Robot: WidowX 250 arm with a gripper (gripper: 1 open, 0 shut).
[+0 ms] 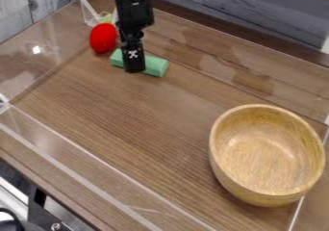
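My black gripper (131, 60) reaches down from the top over a mint-green block (153, 65) lying on the wooden table, with its fingers open at the block's left part; whether they touch it is too small to tell. A red round object (103, 38) sits just left of the gripper, with some pale green item partly visible behind it.
A large yellow wooden bowl (265, 158) stands at the right front. The middle and left front of the wooden table (122, 139) are clear. A raised wooden edge runs along the back right.
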